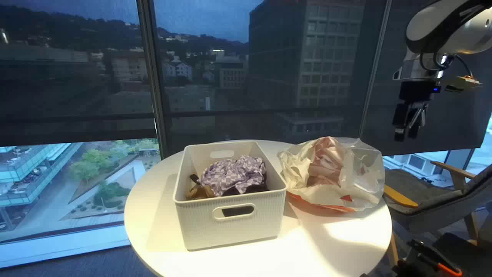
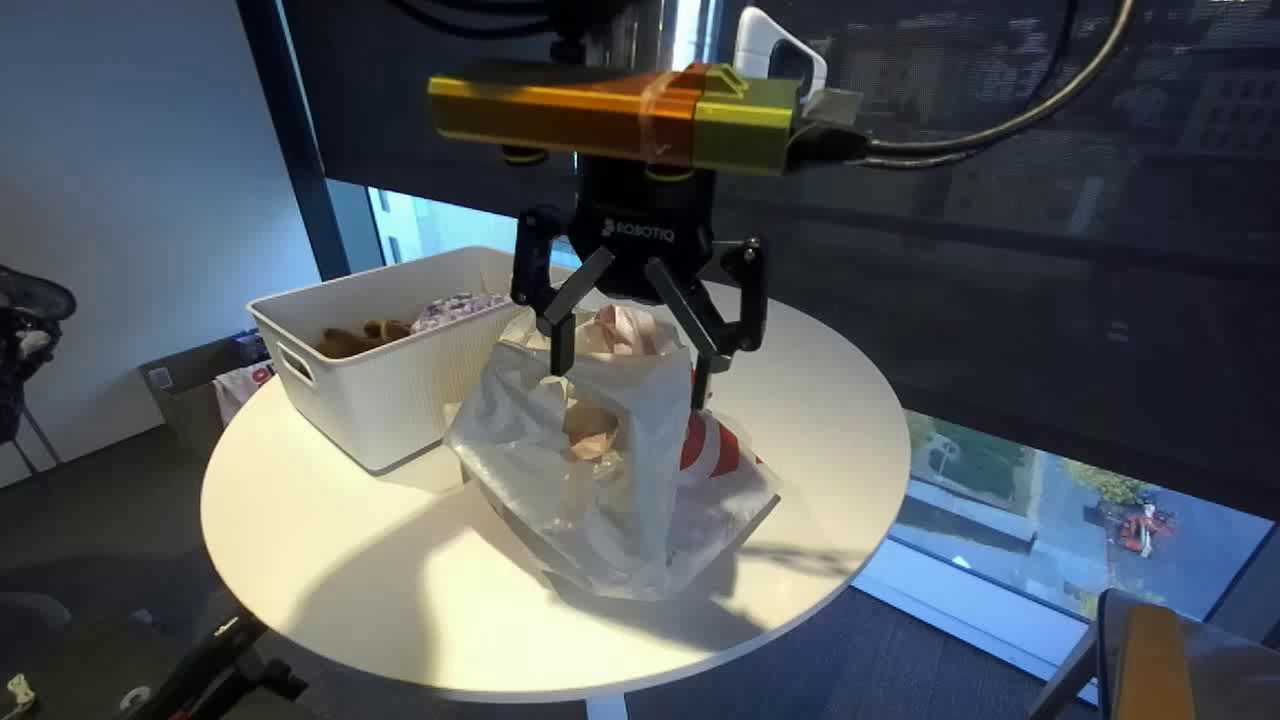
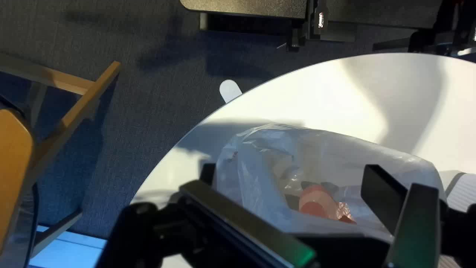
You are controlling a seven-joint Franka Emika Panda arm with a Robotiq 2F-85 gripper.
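My gripper [image 2: 632, 374] is open, its two fingers wide apart and nothing held between them. In exterior view 1 the gripper [image 1: 406, 133] hangs high at the right, beyond the table's edge. A crumpled translucent plastic bag [image 1: 366, 168] with red print rests on the right part of the round table. The wrist view has the bag [image 3: 254, 172] below the fingers, its mouth open, with a pinkish-orange item [image 3: 317, 201] inside. Beside the bag stands a white bin [image 1: 233, 226] holding a purple-and-white checkered cloth [image 1: 235, 175] and a brown item [image 1: 200, 191].
The white round table [image 1: 152, 221] has clear surface in front of the bin and bag. A chair with wooden arms [image 1: 401, 196] stands right of the table. Windows with dark shades lie behind it. Cables [image 2: 996, 138] trail from the wrist camera.
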